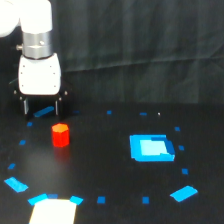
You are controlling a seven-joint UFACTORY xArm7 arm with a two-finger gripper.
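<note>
A small red block (61, 135) with an orange-tinted top stands on the black table at the left. My gripper (41, 106) hangs behind it and a little to its left in the camera view. Its two dark fingers are spread wide, one at each side of the white gripper body, with no object visible between them. The block is apart from the fingers and fully visible. To the right, a blue square outline with a white sheet (153, 147) inside lies on the table.
Blue tape strips (184, 193) and small blue marks are scattered over the black surface. A bright pale patch (53, 211) shows at the front left edge. Between the block and the blue square the table is clear.
</note>
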